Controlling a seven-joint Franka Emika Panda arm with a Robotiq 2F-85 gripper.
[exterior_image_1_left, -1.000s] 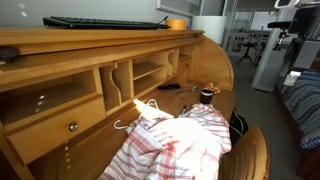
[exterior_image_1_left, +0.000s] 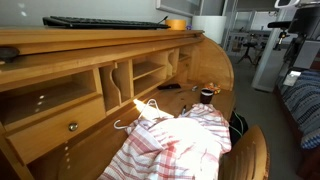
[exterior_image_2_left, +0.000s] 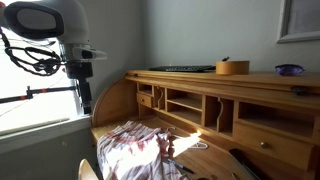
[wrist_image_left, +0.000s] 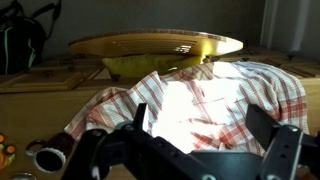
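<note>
A white cloth with red checks (exterior_image_1_left: 170, 148) lies crumpled on the wooden desk, brightly sunlit in its middle. The same cloth (wrist_image_left: 205, 105) fills the centre of the wrist view, below my gripper. Its black fingers (wrist_image_left: 142, 125) stand wide apart with nothing between them, and the cloth seems well clear of them. In exterior view 2 the arm (exterior_image_2_left: 75, 45) rises at the left, and the gripper (exterior_image_2_left: 86, 105) hangs above the desk's far end.
A dark mug (exterior_image_1_left: 206, 96) stands on the desk beyond the cloth. Shelves and a drawer (exterior_image_1_left: 70, 127) line the desk's back, with a keyboard (exterior_image_1_left: 105, 23) on top. A wooden chair back (exterior_image_1_left: 247, 158) is at the desk's front. An orange round box (exterior_image_2_left: 232, 67) sits on the top shelf.
</note>
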